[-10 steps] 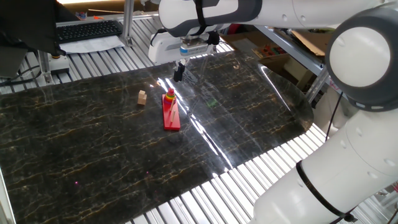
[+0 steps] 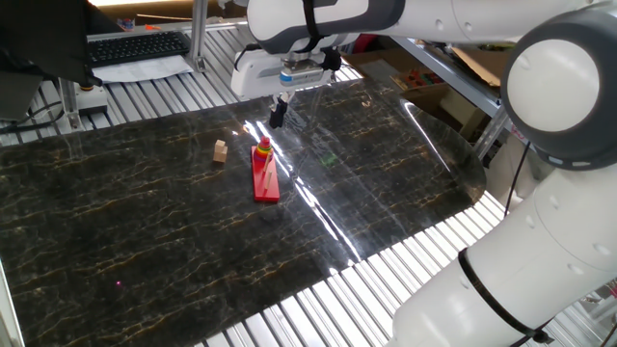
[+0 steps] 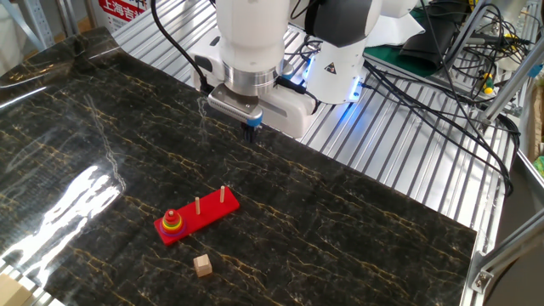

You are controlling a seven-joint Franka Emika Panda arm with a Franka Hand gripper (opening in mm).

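A red board (image 3: 199, 216) with upright pegs lies flat on the dark marbled tabletop. On its one end peg sits a stack of colored rings (image 3: 172, 223), with a red top; the middle peg (image 3: 197, 206) and the other end peg (image 3: 223, 195) are bare. Beside the board rests a small pale wooden block (image 3: 203, 265), also seen as a stepped wooden shape (image 2: 220, 151) in exterior view 1. My gripper (image 3: 249, 136) hangs above the table, clear of board and block, its dark fingers pointing down. They look close together, but how far apart they stand is too small to tell.
The dark tabletop (image 2: 116, 222) is bare around the board, with bright reflections on it. A keyboard (image 2: 138, 47) lies on the slatted metal frame beyond the table. Cables (image 3: 433, 106) run over the slats near the arm's base.
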